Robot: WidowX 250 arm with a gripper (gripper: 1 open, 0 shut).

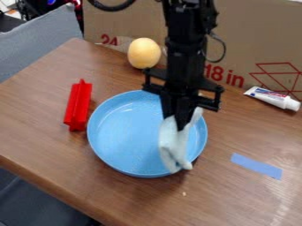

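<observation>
My black gripper (182, 113) hangs over the right part of a blue plate (124, 132), shut on a white cloth (174, 146) that dangles from its fingers down to the plate's right side. The cloth's lower end is near the plate's front right rim; whether it touches the plate is hard to tell.
A red object (78, 107) lies left of the plate, a yellow round object (144, 53) behind it. A toothpaste tube (273, 98) and a blue tape strip (256, 166) lie to the right. A cardboard box (248, 40) stands at the back; the table's front left is clear.
</observation>
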